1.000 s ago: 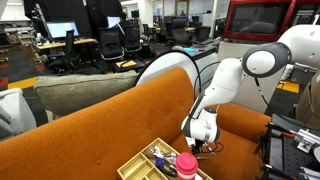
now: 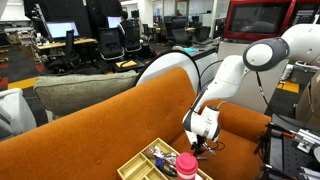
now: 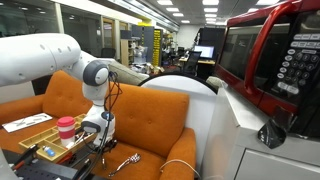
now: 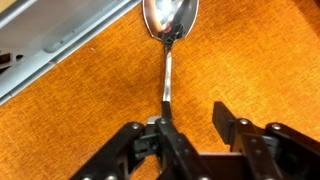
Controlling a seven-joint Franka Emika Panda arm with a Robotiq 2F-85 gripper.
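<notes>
A silver spoon (image 4: 168, 60) lies on the orange seat in the wrist view, its bowl at the top and its handle running down toward my gripper. The gripper is partly open. The handle's lower end reaches the left fingertip (image 4: 164, 112), which hides any part beyond it; I cannot tell whether they touch. Bare orange fabric shows between the fingers. In exterior view 2, a shiny utensil (image 3: 128, 160) rests on the seat, just right of the lowered gripper. The fingertips are too small there to read.
A light wooden tray (image 2: 133, 168) with items in it and a red-and-white container (image 2: 187, 166) stand left of the gripper. A grey metallic edge (image 4: 62, 50) crosses the wrist view's upper left. The sofa backrest (image 2: 100, 112) rises behind; open seat lies to the right.
Over the last second my arm has barely moved and my gripper has opened wider in exterior view 1. The tray and container have stayed where they were.
</notes>
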